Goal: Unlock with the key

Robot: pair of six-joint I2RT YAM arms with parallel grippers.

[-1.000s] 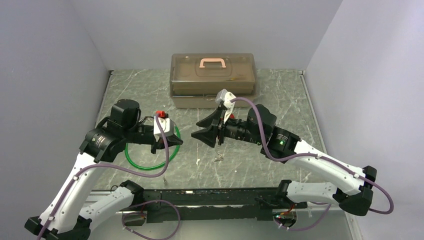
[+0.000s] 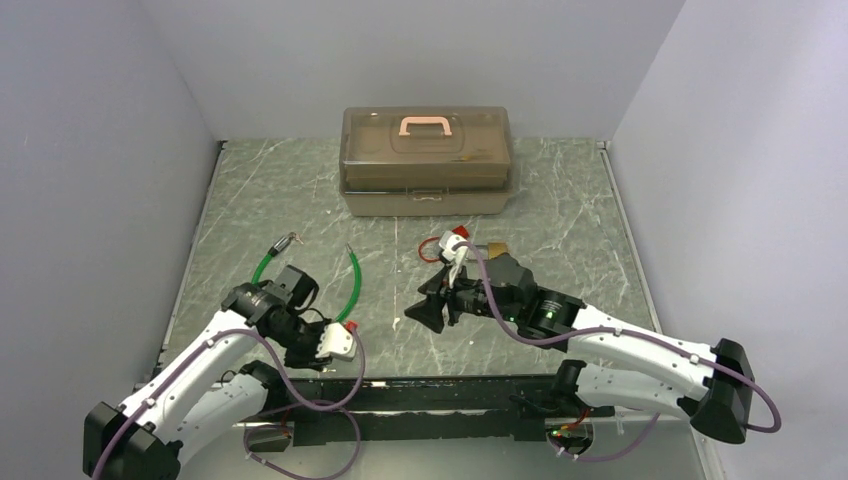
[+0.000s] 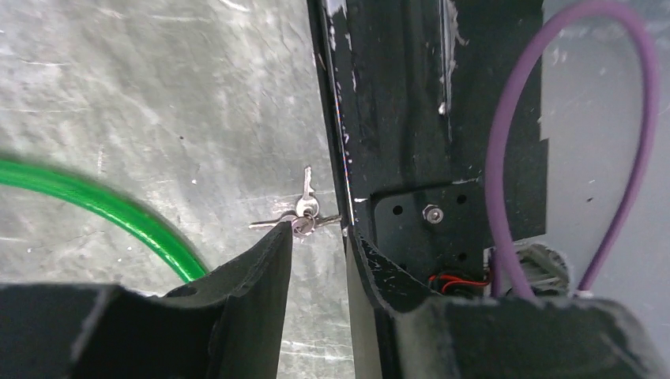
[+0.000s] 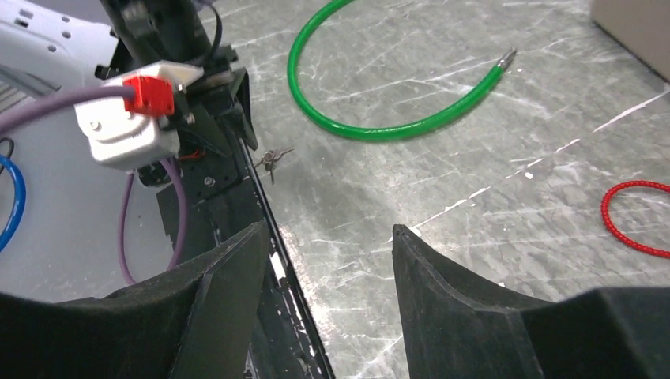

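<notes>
A small bunch of silver keys (image 3: pixel 306 207) lies on the marble by the front black edge; my left gripper hovers over it, fingertips pointing at it, with no grasp visible. The same keys (image 4: pixel 269 159) show beside the left arm in the right wrist view. My right gripper is open above bare marble in the middle. In the top view a brass padlock-like block (image 2: pixel 497 250) is partly hidden behind the right arm, beside a red cord (image 2: pixel 427 256).
A closed brown toolbox (image 2: pixel 426 160) stands at the back. A green hose (image 2: pixel 355 282) with metal ends lies on the left. A black rail (image 3: pixel 427 95) runs along the front. The right side of the marble is mostly clear.
My left arm has moved down toward the front edge, over the keys. The right arm has shifted toward the front and slightly right.
</notes>
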